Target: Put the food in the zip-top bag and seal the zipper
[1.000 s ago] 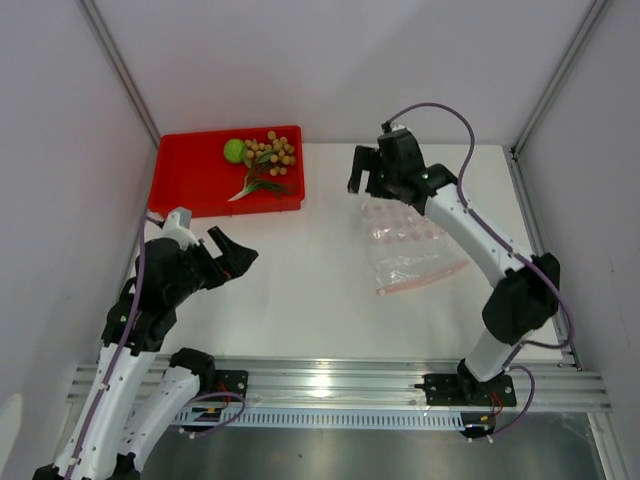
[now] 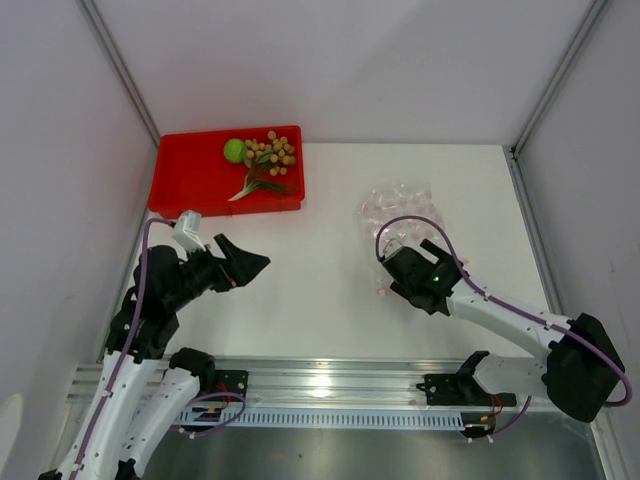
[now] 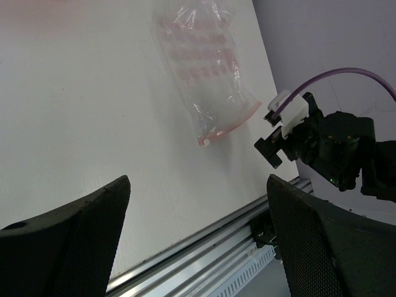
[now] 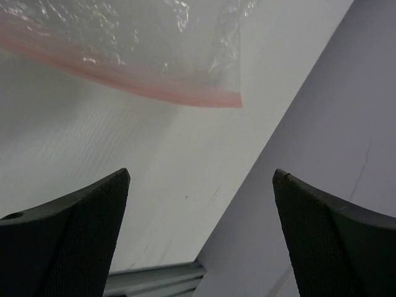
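A clear zip bag (image 2: pixel 400 210) with a pink zipper strip lies flat on the right of the table. My right gripper (image 2: pixel 420 260) is over its near end, open; in the right wrist view the pink strip (image 4: pixel 204 99) runs just beyond the fingers. My left gripper (image 2: pixel 240 262) stands open and empty over the left of the table, the bag visible ahead in the left wrist view. The food sits in a red tray: a green round item (image 2: pixel 235 151), brown round pieces on a cluster (image 2: pixel 280 152) and a leafy vegetable (image 2: pixel 250 185).
The red tray (image 2: pixel 185 175) stands at the back left. The middle of the white table (image 2: pixel 310 280) is clear. Walls and metal rails edge the table on the sides and front.
My right arm has swung down from the back toward the front, now over the bag's near end. My left gripper has shifted slightly right.
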